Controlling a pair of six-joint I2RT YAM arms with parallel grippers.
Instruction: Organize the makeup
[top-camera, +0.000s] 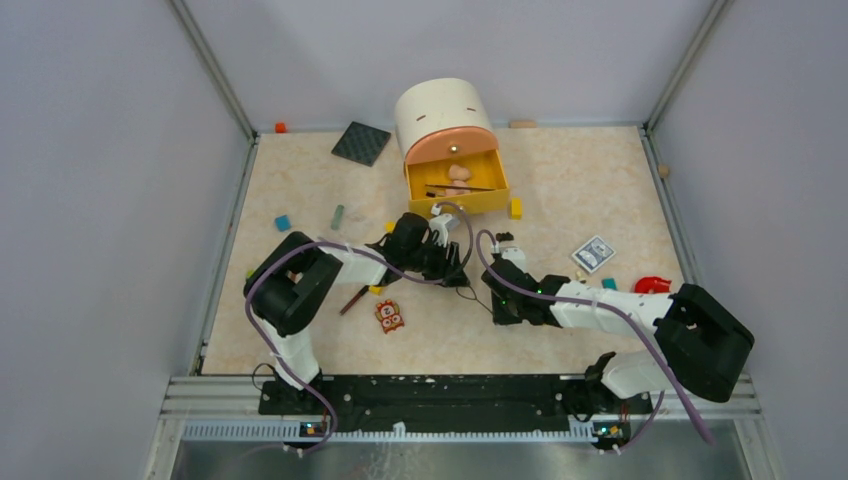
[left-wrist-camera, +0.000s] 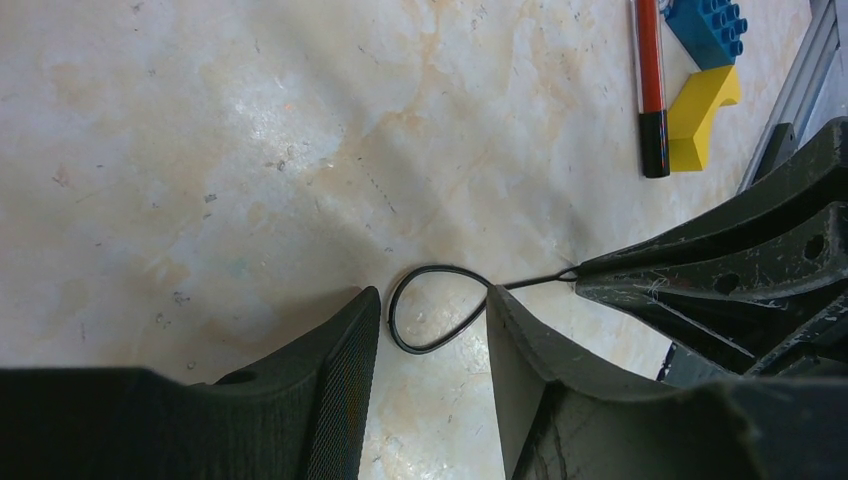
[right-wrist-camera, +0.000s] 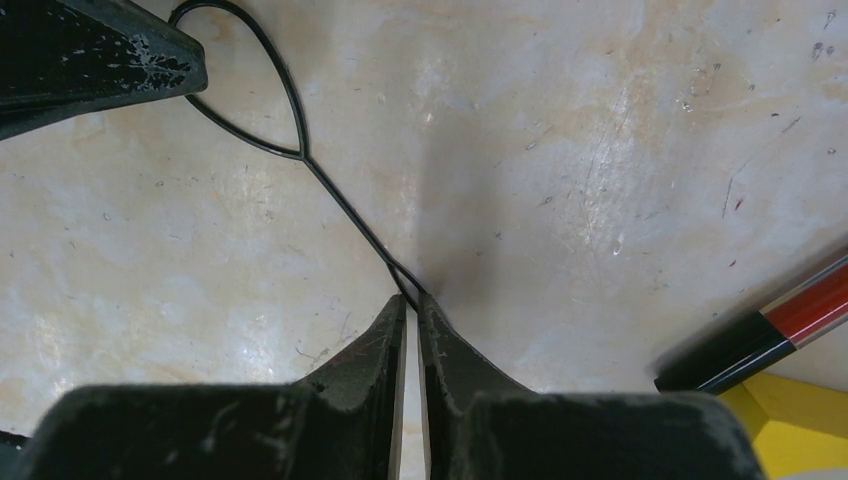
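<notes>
A thin black looped cord lies over the tabletop between my two grippers. The left gripper is open, its fingertips apart on either side of the rounded loop. At the cord's narrow end, the right gripper has its fingertips nearly together around the strands. In the top view, the white domed box has its yellow drawer pulled out. A dark brush and a tan item lie in the drawer. A red and black lipliner-like stick rests beside a yellow block.
Left of the arms' meeting point lies a red owl-patterned item. A framed card and a red object are at the right. A dark green plate lies left of the box. The front middle is clear.
</notes>
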